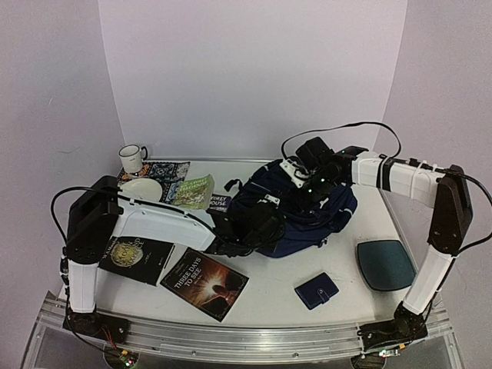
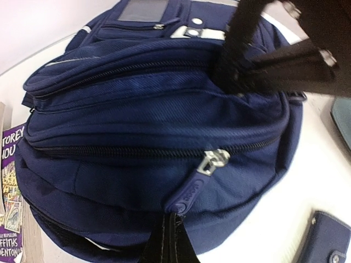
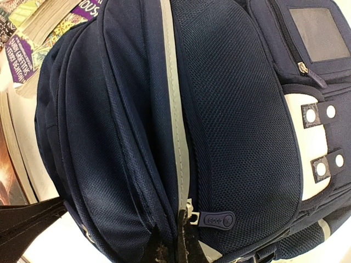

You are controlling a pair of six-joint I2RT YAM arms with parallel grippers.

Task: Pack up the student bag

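The dark blue backpack (image 1: pixel 334 219) lies on the table, partly covered by both arms in the top view. In the left wrist view, a zipper pull (image 2: pixel 189 192) slants from its slider down to the tips of my left gripper, whose fingers are closed together at the pull's end. My right gripper has its fingers together at the bag's opening edge, where the grey piping (image 3: pixel 178 109) runs down between them. Just right of those fingers hangs another zipper pull (image 3: pixel 218 220). The bag's inside is hidden.
Left of the bag lie a black book (image 1: pixel 137 260), a "Three Days to See" book (image 1: pixel 205 283) and a green book (image 1: pixel 194 192). A mug (image 1: pixel 131 159) and white plate (image 1: pixel 141 189) stand behind. A navy wallet (image 1: pixel 316 290) and dark teal case (image 1: pixel 385 265) lie at front right.
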